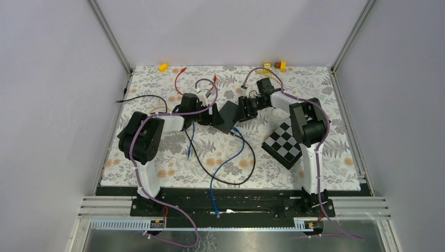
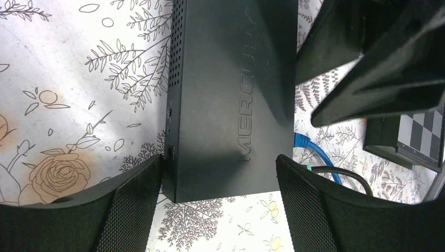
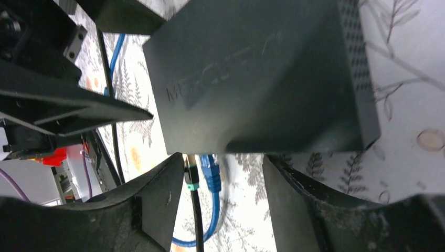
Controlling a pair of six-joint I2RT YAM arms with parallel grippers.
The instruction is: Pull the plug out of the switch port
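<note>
The black Mercury switch (image 1: 228,114) lies mid-table between the two grippers. In the left wrist view my left gripper is open, its fingers on either side of the switch's (image 2: 231,89) near end. A blue plug (image 3: 210,170) and a black cable's plug (image 3: 191,176) with a green band sit at the switch's edge in the right wrist view. My right gripper is open over that edge, the two plugs near its left finger, nothing seen held between the fingertips.
A checkered board (image 1: 281,144) lies at the right. Loose red, blue and black cables are spread around, with small yellow pieces (image 1: 162,67) along the back edge. The front middle holds crossing cables.
</note>
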